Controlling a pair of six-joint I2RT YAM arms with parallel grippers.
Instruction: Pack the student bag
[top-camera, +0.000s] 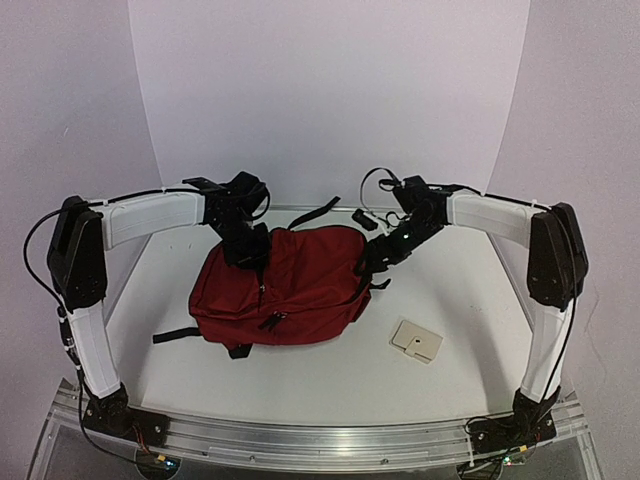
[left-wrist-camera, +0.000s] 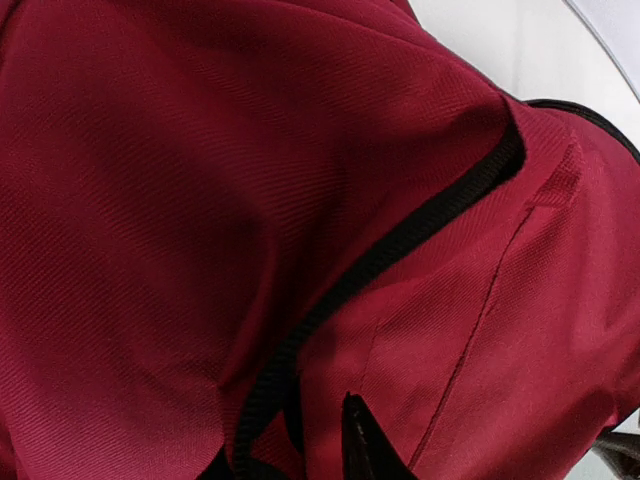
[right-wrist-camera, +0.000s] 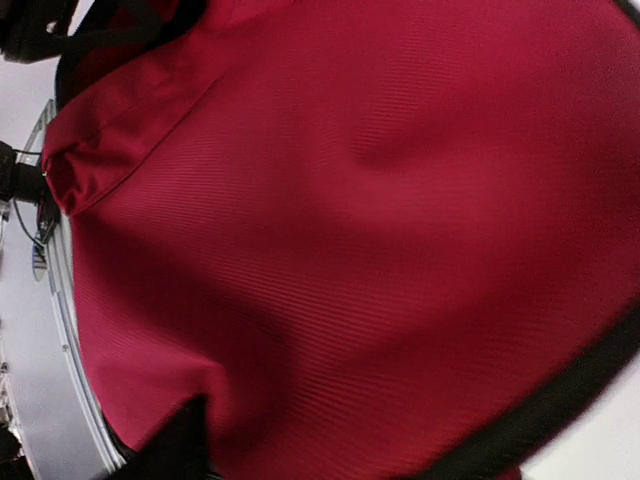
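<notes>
The red backpack (top-camera: 300, 285) lies on the table, its black zipper pulls and straps showing. My left gripper (top-camera: 258, 268) is over its left half. In the left wrist view one dark fingertip shows at the bottom edge, with red cloth around it and a black zipper band (left-wrist-camera: 370, 260) running down to its left. At the backpack's right end is my right gripper (top-camera: 368, 265). The right wrist view is filled by red cloth (right-wrist-camera: 400, 200), with one blurred dark finger (right-wrist-camera: 185, 440) against it; whether cloth is pinched there does not show. The backpack's inside is hidden.
A cream wallet-like notebook (top-camera: 416, 341) with a clasp lies flat to the right of the backpack. One loose strap (top-camera: 176, 335) reaches out at left. Bare table shows in front and at far right; a metal rail (top-camera: 320, 446) edges the front.
</notes>
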